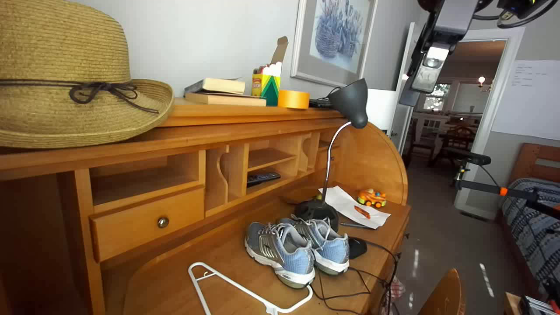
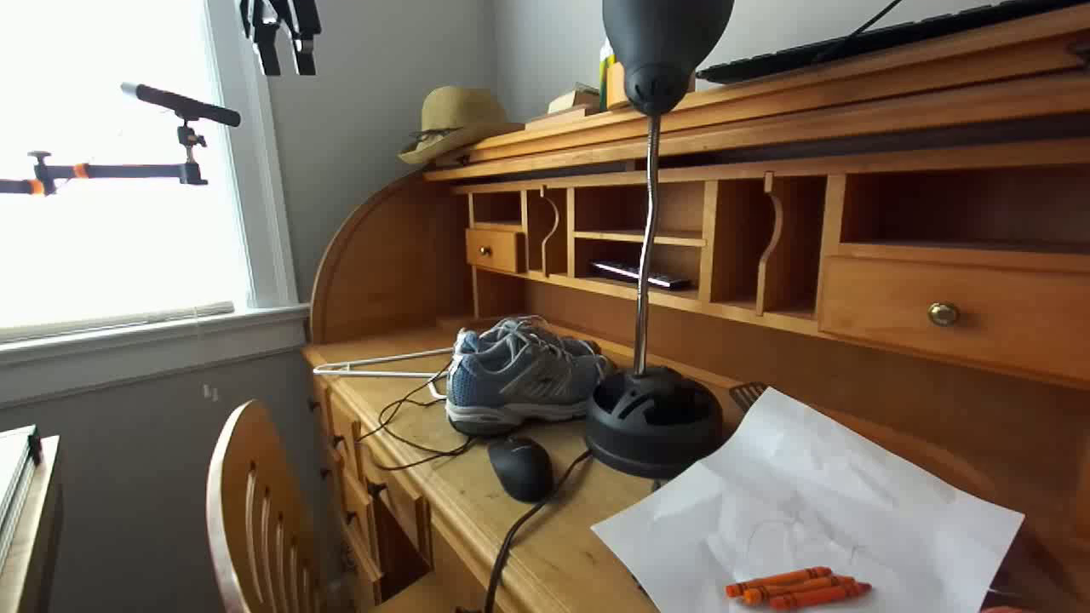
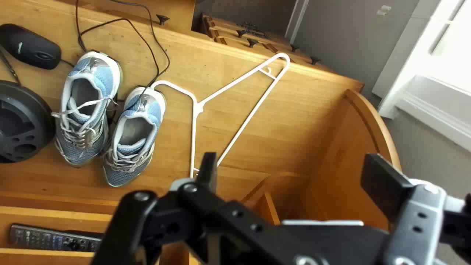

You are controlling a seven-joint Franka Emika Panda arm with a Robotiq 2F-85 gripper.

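Observation:
My gripper is open, its two black fingers wide apart with nothing held between them. It hangs high above the desk, clear of everything on it; exterior view 2 shows the gripper point(image 2: 283, 51) at the upper left, in front of the wall. On the desktop lies a white hanger point(image 3: 240, 84), partly covered by one finger in the wrist view. Beside it stands a pair of blue-grey sneakers point(image 1: 281, 254), upright, toes toward the cubbies. A black mouse point(image 2: 521, 468) and a black desk lamp point(image 2: 654, 421) are close to the shoes.
A white paper point(image 2: 879, 490) holds several orange crayons point(image 2: 797, 589), near a toy car point(image 1: 371, 197). A remote point(image 3: 55, 238) lies in a cubby. The straw hat point(image 1: 63, 73), books point(image 1: 225, 99) and orange tape point(image 1: 293, 99) sit on top. Black cables cross the desk's front.

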